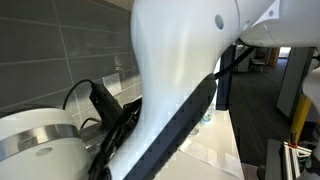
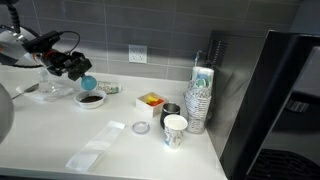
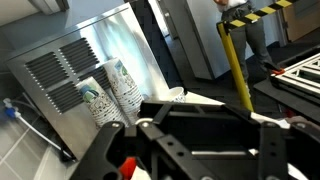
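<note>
In exterior view 2 my gripper [image 2: 76, 68] is at the back left of the counter, tilted, and shut on a light blue round object [image 2: 88, 82], which looks like a cup. The blue object is tipped just above a white bowl [image 2: 90, 104] with dark contents; whether the two touch I cannot tell. Dark gripper parts fill the lower middle of the wrist view, and the held object cannot be made out there. My own arm hides the gripper and the bowl in exterior view 1.
A box with red and yellow items [image 2: 151, 103], a dark can [image 2: 171, 115], a white cup [image 2: 174, 132] and a tall cup stack [image 2: 197, 103] stand to the right. A clear bottle [image 2: 107, 87] lies behind the bowl. White sheets [image 2: 96, 146] lie on the open front counter.
</note>
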